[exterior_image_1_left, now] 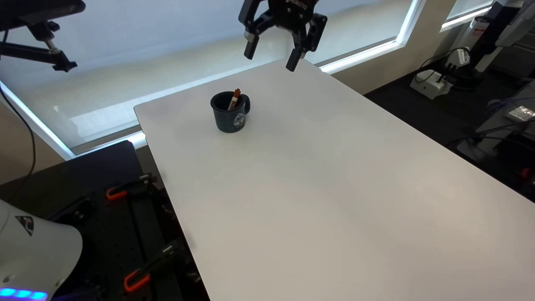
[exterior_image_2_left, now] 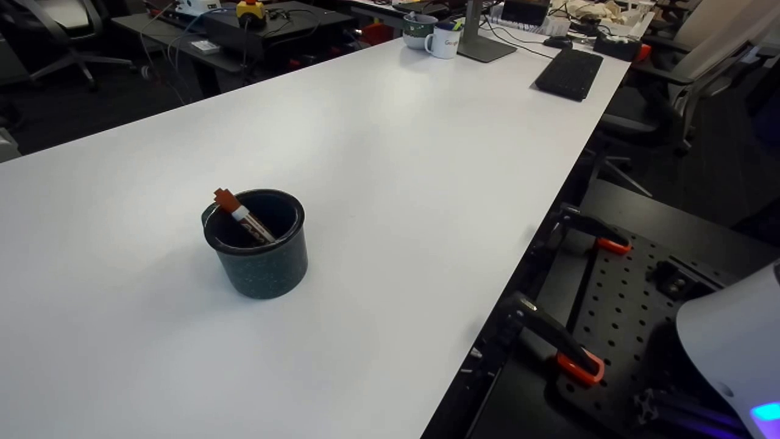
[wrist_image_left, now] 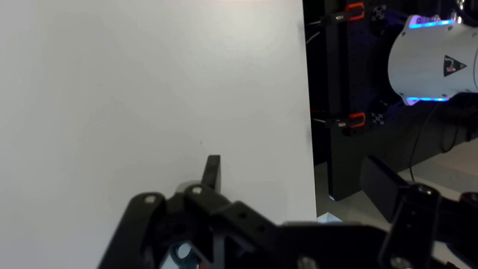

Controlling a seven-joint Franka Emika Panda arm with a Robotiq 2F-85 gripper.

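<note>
A dark speckled mug (exterior_image_1_left: 228, 120) stands upright on the white table, its handle to the right in exterior view 1. Inside it leans a marker (exterior_image_2_left: 245, 216) with a brown-orange end sticking out above the rim. High above the table, my gripper (exterior_image_1_left: 271, 56) is open, the space between its fingers empty. It hangs clear of the mug, up and to the right of it in that view. Both fingers (wrist_image_left: 213, 172) show spread wide in the wrist view, where the gripper body hides most of the mug (wrist_image_left: 190, 260) at the bottom edge.
Most of the white table (exterior_image_1_left: 321, 190) is bare. A keyboard (exterior_image_2_left: 570, 73), a white mug (exterior_image_2_left: 443, 42) and a green mug (exterior_image_2_left: 418, 30) stand at its far end in exterior view 2. Clamps (exterior_image_2_left: 581, 366) hold the robot's base plate beside the table edge.
</note>
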